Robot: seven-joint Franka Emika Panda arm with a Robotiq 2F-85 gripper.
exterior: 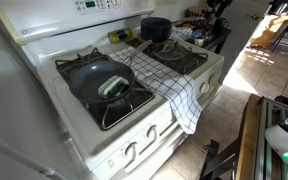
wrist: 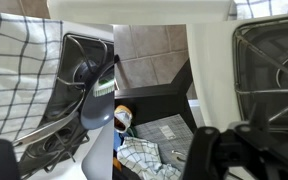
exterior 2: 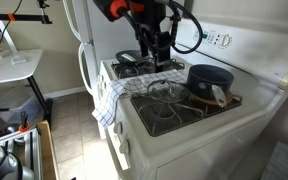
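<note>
My gripper stands open, with dark fingers at both lower sides of the wrist view and nothing held between them. In the second exterior view the black arm [exterior 2: 149,12] hangs high over the stove, clear of the cookware. A dark frying pan [exterior: 96,76] rests on the near burner in the first exterior view, with a green-and-white utensil [exterior: 111,86] in it. The deep dark pot [exterior: 156,28] sits on the stove's other side. Between them a checked towel [exterior: 176,88] drapes over the stove's front edge.
The white stove [exterior: 79,128] has knobs along its front. A small bottle [exterior: 113,37] stands by the back panel. A wooden-edged table [exterior: 249,145] faces the stove across open tiled floor. Dark clutter [exterior: 199,30] lies past the stove's far end.
</note>
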